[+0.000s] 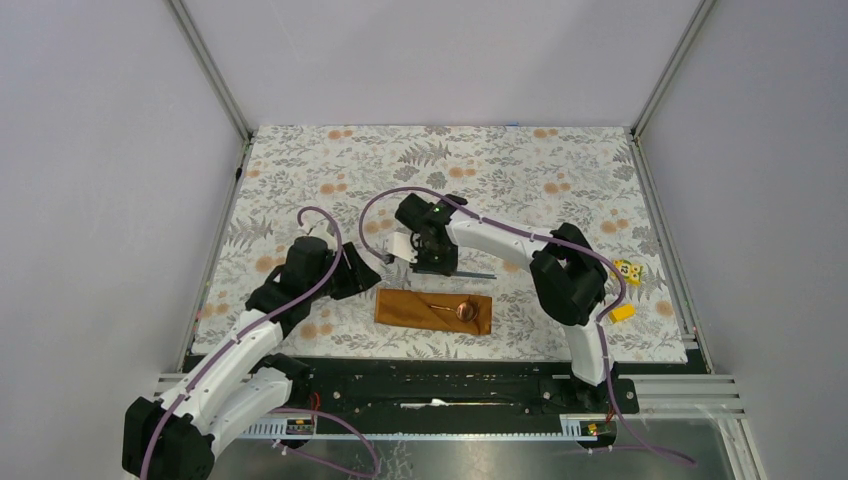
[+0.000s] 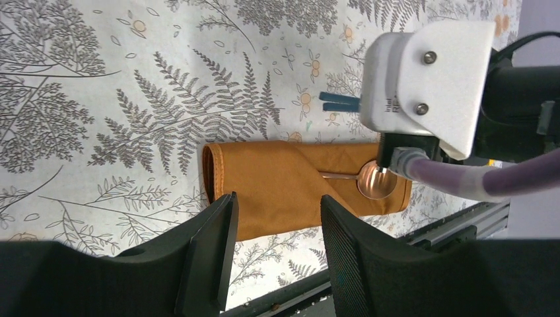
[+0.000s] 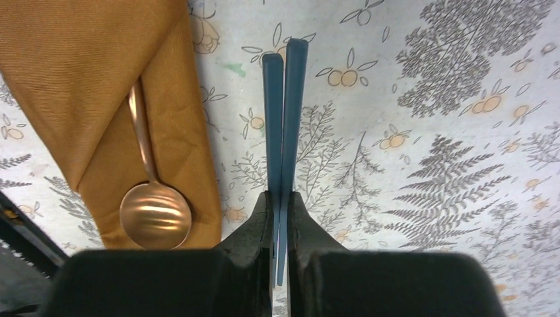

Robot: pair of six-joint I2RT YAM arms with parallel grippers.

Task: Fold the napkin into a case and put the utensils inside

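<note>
The brown napkin point(image 1: 405, 310) lies folded near the front edge, a diagonal flap over part of it and a copper spoon point(image 3: 155, 214) in its pocket. Two blue-grey chopsticks point(image 3: 294, 99) are gripped side by side in my right gripper, which is shut on them above the napkin's back edge. My left gripper is open over the napkin's left end, nothing between its fingers. In the left wrist view the right arm hides part of the chopsticks.
A yellow patterned item point(image 1: 628, 270) and a yellow block point(image 1: 622, 312) lie at the right edge. The back of the patterned table point(image 1: 440, 160) is clear.
</note>
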